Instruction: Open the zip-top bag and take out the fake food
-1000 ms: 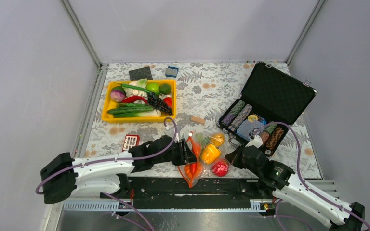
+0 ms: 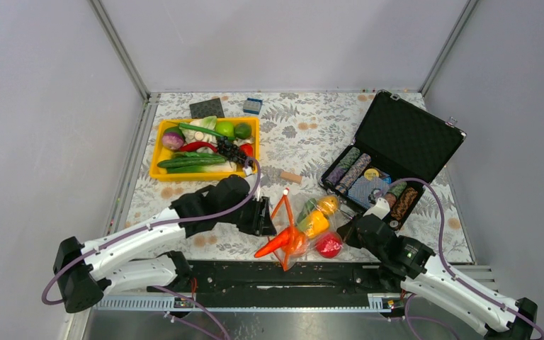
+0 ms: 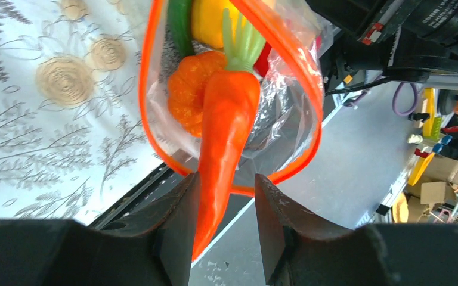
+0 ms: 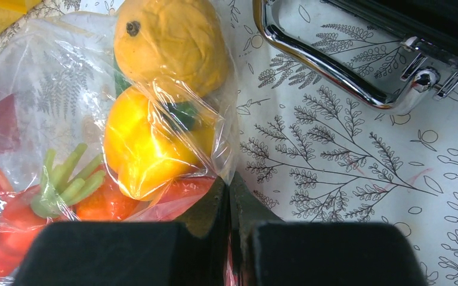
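The clear bag (image 4: 48, 71) with orange zip rim (image 3: 149, 65) holds a yellow pepper (image 2: 315, 225), a mango (image 4: 170, 42), a red item (image 2: 329, 245) and others. Its mouth gapes, with the carrot (image 3: 226, 131) poking out. My left gripper is over the mouth, fingertips apart around the carrot's line; whether they touch it is unclear. My right gripper is shut on the bag's plastic at its right side.
A yellow tray (image 2: 154, 166) of fake produce stands at back left. An open black case (image 2: 407, 131) with a metal handle (image 4: 334, 77) is at right. A wooden block (image 2: 290, 176) lies between them.
My left gripper has risen and shifted slightly left; the bag's orange rim has spread wider and the carrot sticks out further. The right arm and bag have shifted slightly right.
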